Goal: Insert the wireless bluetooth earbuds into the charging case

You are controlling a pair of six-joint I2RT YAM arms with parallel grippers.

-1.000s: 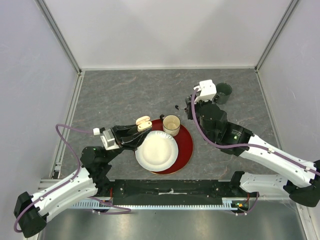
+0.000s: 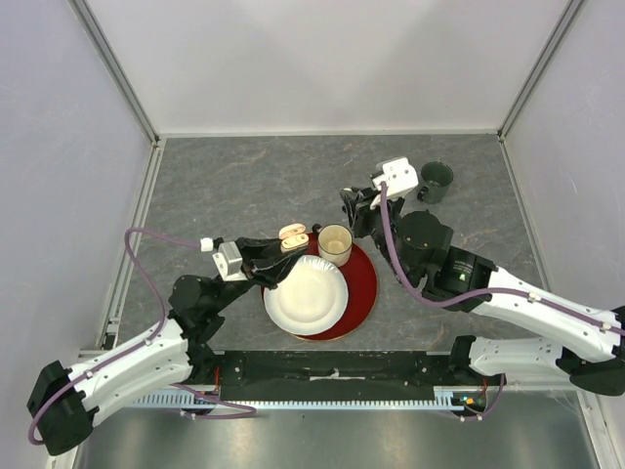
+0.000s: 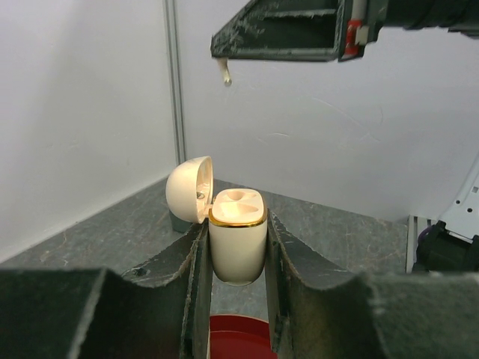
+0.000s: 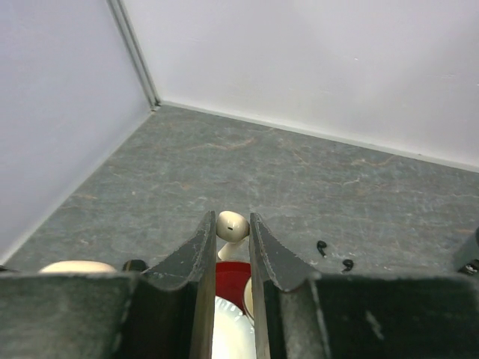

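Observation:
The white charging case (image 3: 238, 250) has its rounded lid (image 3: 184, 191) flipped open to the left, and a gold band rings its rim. My left gripper is shut on the case body, slots facing up; the slot hollows look empty. A white earbud (image 4: 233, 226) pokes out between the fingertips of my right gripper, which is shut on it. Seen from the left wrist, that earbud's stem (image 3: 225, 71) points down, above the case and apart from it. From the top, the right gripper (image 2: 355, 203) is to the right of the case (image 2: 294, 241).
Below the grippers lie a red plate (image 2: 362, 283), a white plate (image 2: 306, 296) and a beige mug (image 2: 335, 248). A dark green mug (image 2: 436, 182) stands at the back right. Two small black pieces (image 4: 322, 247) rest on the grey table. The table's back left is clear.
My left gripper has carried the case rightward and slightly toward the back. The right gripper has come left with the earbud, narrowing the gap between them. Plates and mugs have not moved.

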